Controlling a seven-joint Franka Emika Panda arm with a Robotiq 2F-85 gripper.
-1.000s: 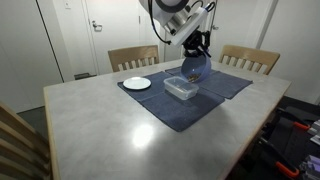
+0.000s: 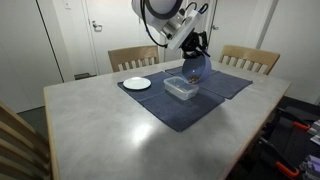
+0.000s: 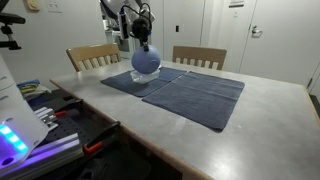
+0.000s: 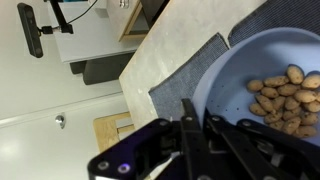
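A blue bowl hangs tilted over the table, its rim held by my gripper, which is shut on it. Several brown nut-like pieces lie inside the bowl in the wrist view. Below it on a dark mat stands a clear plastic container. In exterior view 2 the bowl hides part of the container. Dark gripper fingers reach over the bowl's rim in the wrist view; their tips are hard to make out.
A white plate lies on a mat left of the container. Dark grey placemats cover much of the table, whose near left part is bare. Wooden chairs stand along the far side.
The bowl has tilted and shifted slightly, with the gripper still on its rim. The container and plate have stayed in place.
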